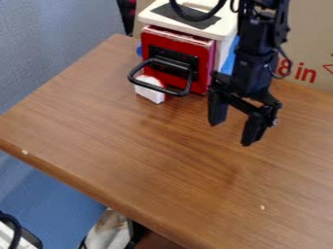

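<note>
My black gripper (pixel 232 119) hangs over the wooden table (pixel 136 170), right of and in front of a red toy appliance (pixel 174 47) with a white top and a black handle (pixel 159 88). Its two fingers stand apart, with nothing visible between them. A small white block (pixel 147 92) sits at the appliance's left foot, partly behind the handle.
A cardboard box (pixel 305 44) stands behind the arm at the back right, with something blue beside the appliance. The front and left of the table are clear. The left edge drops to a blue floor.
</note>
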